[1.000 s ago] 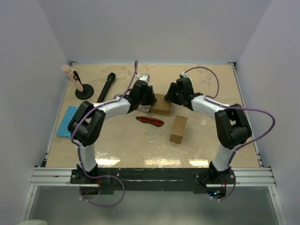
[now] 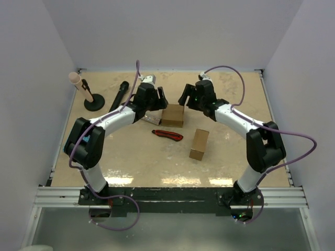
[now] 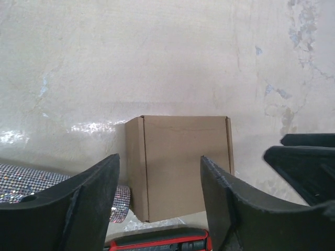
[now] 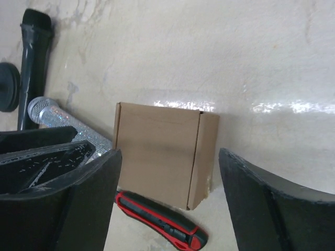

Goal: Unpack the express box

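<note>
A closed square cardboard box (image 2: 172,115) (image 3: 175,167) (image 4: 157,151) lies on the table between the grippers, centre in both wrist views. My left gripper (image 2: 159,98) hangs above and left of it, open, nothing between its fingers. My right gripper (image 2: 188,95) is raised above its right side, fingers apart with nothing between them. A red-and-black utility knife (image 2: 167,134) (image 4: 159,222) lies just in front of the box. A second cardboard box (image 2: 199,144) lies nearer the front, right of centre.
A silver glittery microphone (image 4: 73,125) touches or nearly touches the box's left; a black microphone (image 4: 34,63) lies further left, beside a stand (image 2: 94,102). The front middle and right of the table are otherwise clear.
The box has shifted left over the last second. Both grippers, which were down at the box, have lifted away from it, and the arms have moved apart.
</note>
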